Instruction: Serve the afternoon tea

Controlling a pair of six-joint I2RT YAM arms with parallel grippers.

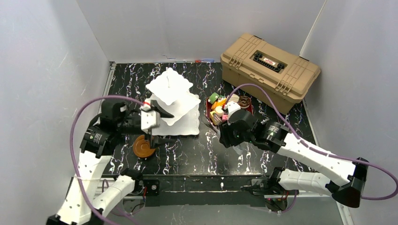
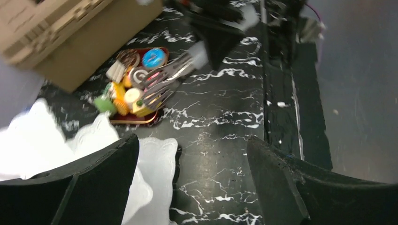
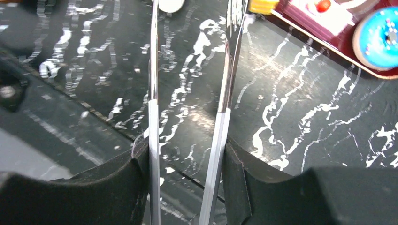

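A white three-tier stand (image 1: pixel 169 85) stands at the middle left. My left gripper (image 1: pixel 164 126) hangs open over its left side; in the left wrist view the fingers frame its edge and bare tabletop. My right gripper is shut on metal tongs (image 3: pixel 220 89), held over the table beside the red tray (image 3: pixel 305 33) of toy pastries, which include a blue donut (image 3: pixel 378 40), a chocolate donut (image 2: pixel 128 58) and a green cake (image 2: pixel 105 105). An orange-brown lid (image 1: pixel 143 146) lies below my left gripper.
A tan toolbox (image 1: pixel 270 70) fills the back right behind the tray. Grey walls surround the table. Bare marble tabletop (image 1: pixel 197 154) lies along the front.
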